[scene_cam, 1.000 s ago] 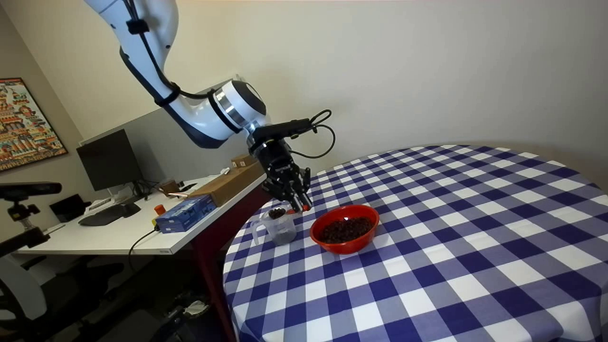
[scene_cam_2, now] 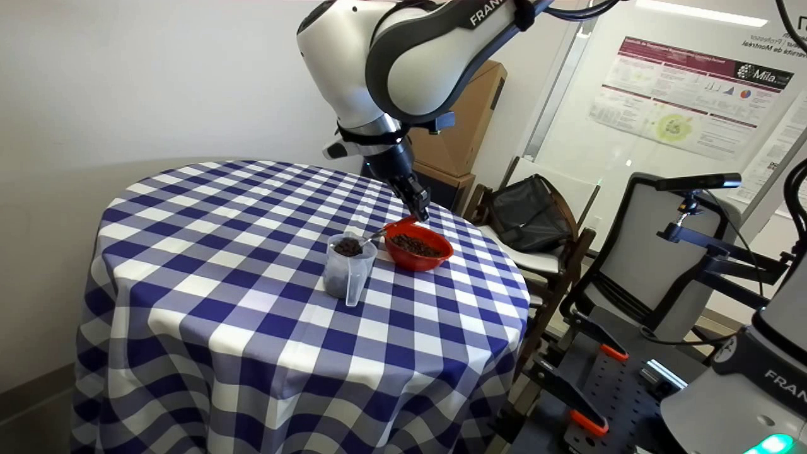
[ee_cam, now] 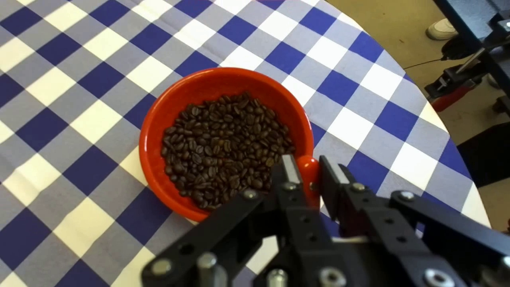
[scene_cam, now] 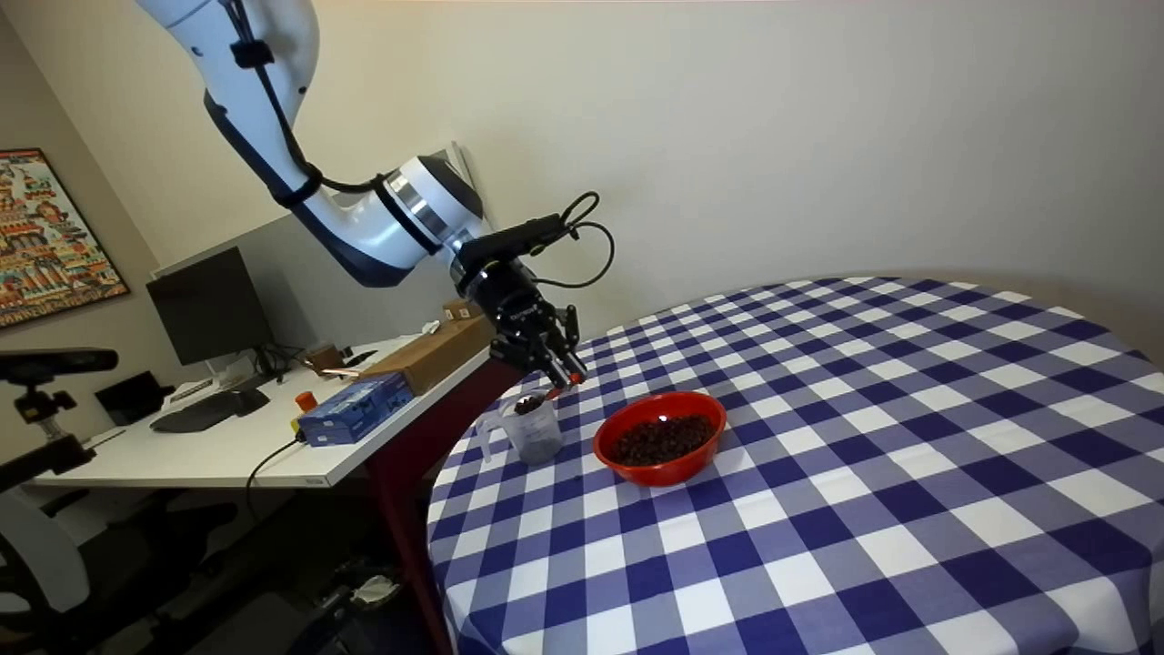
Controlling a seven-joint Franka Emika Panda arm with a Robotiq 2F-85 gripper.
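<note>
My gripper is shut on the red handle (ee_cam: pixel 309 179) of a spoon, whose rounded end shows between the fingers in the wrist view. In exterior view 2 the spoon slants down from the gripper (scene_cam_2: pixel 420 215), its metal part (scene_cam_2: pixel 374 236) reaching the mouth of a clear measuring cup (scene_cam_2: pixel 338 280). Dark coffee beans (scene_cam_2: pixel 348 246) show at the top of that cup; whether the spoon's bowl holds any is hidden. A red bowl (ee_cam: pixel 157 179) of coffee beans (ee_cam: pixel 224 143) stands beside the cup, with the gripper above and to one side of it.
A blue-and-white checked cloth (scene_cam: pixel 873 437) covers the round table, with wide free room beyond the bowl in exterior view 1. At the left is a white desk (scene_cam: pixel 251 448) with a blue box (scene_cam: pixel 357 410).
In exterior view 1 my gripper has moved left and slightly up with the spoon, farther from the bowl. The cup has shifted or tipped slightly left. The bowl has stayed put.
</note>
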